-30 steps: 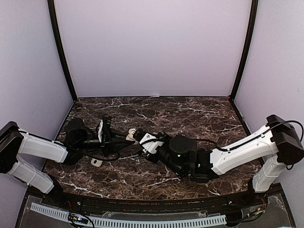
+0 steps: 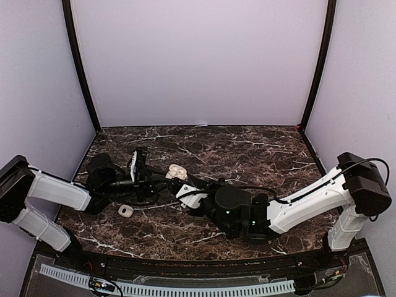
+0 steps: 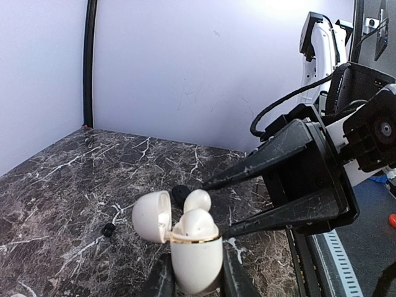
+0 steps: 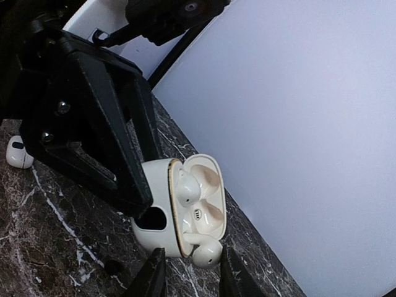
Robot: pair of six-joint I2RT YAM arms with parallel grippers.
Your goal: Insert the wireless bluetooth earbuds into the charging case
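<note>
The white charging case (image 3: 195, 260) with lid open is held in my left gripper (image 2: 166, 179), shut on it above the table. In the right wrist view one earbud (image 4: 189, 189) sits in a well, and another earbud (image 4: 207, 250) lies crosswise at the case's near end, partly outside, between or just beyond the fingertips of my right gripper. Whether those fingers touch it I cannot tell; they stand some way apart.
A small white object (image 2: 125, 211) lies on the dark marble table (image 2: 204, 142) at the front left. The back of the table is clear; pale walls surround it.
My right gripper has moved slightly toward the front and down, uncovering more of the case in the top view. The left arm has barely moved.
</note>
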